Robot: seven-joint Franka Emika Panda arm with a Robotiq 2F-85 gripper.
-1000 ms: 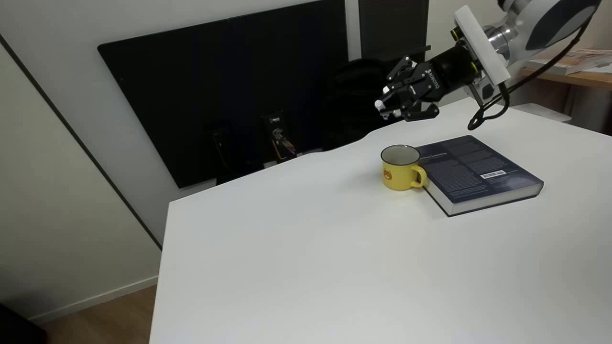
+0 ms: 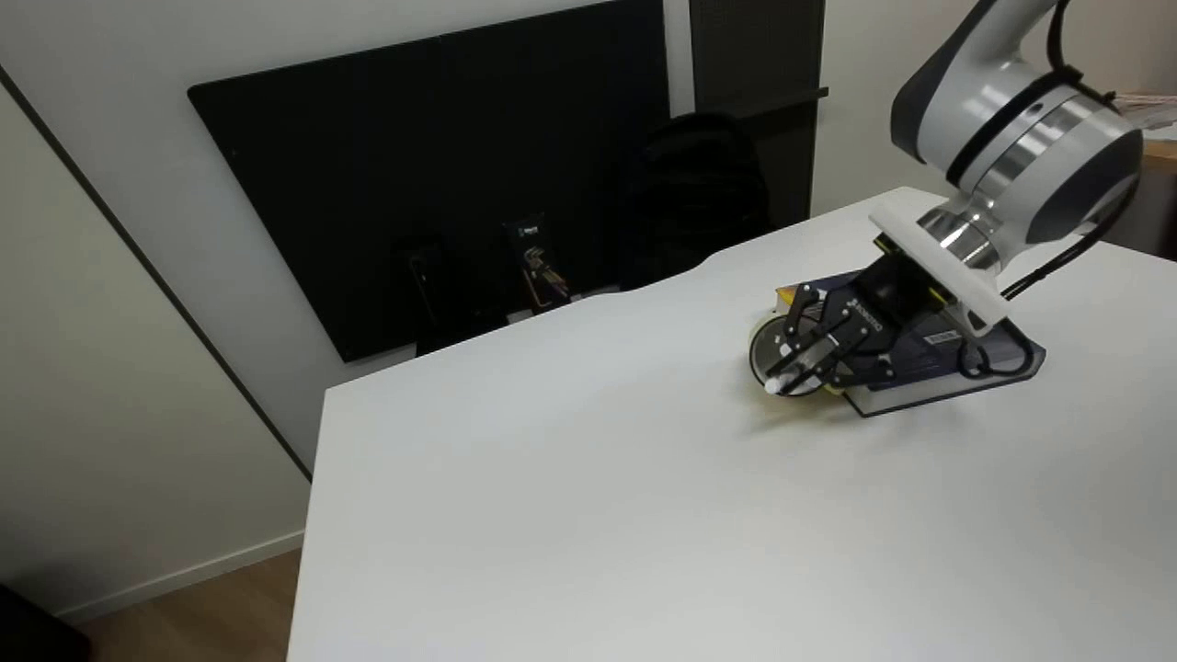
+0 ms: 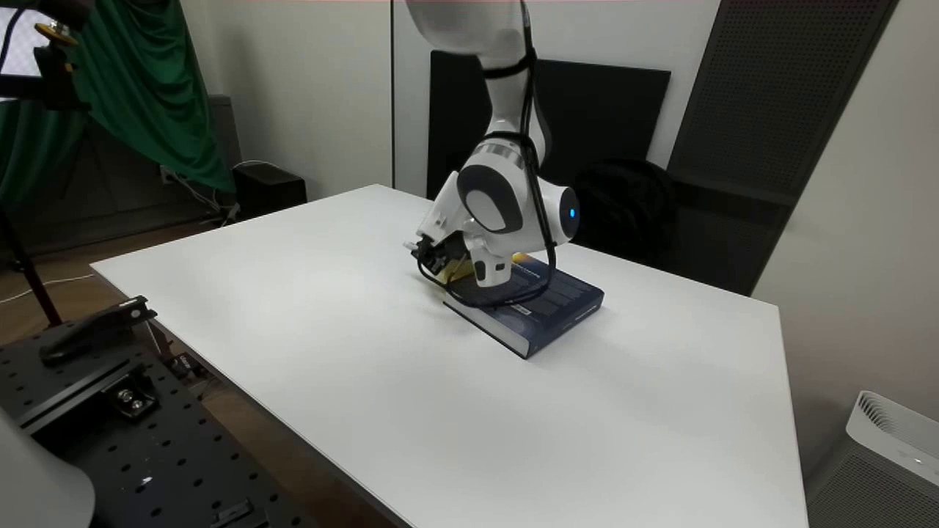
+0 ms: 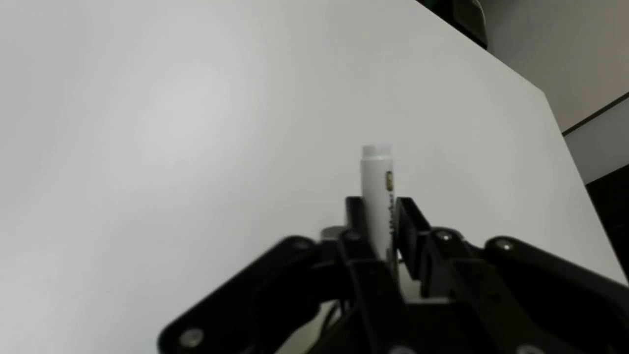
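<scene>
A white marker (image 4: 376,177) with small dark lettering stands between the black fingers of my gripper in the wrist view; the fingers are shut on it. In exterior view 1 the gripper (image 2: 794,370) is low, in front of the yellow mug (image 2: 767,340). The mug is tipped, its round opening facing that camera, and the gripper covers much of it. The marker's white end (image 2: 773,386) shows by the lower part of the opening; whether it touches the mug I cannot tell. A bit of the yellow mug (image 3: 454,272) shows beneath the arm in exterior view 2.
A thick dark blue book (image 3: 559,295) lies flat right beside the mug, under the wrist and its looping cable (image 3: 552,273). The rest of the white table (image 2: 574,507) is bare, with free room to the left and front.
My gripper has come down from above the table's far edge to the mug, shut on the marker throughout as far as shows. The mug has gone from upright to tipped; the book has stayed put.
</scene>
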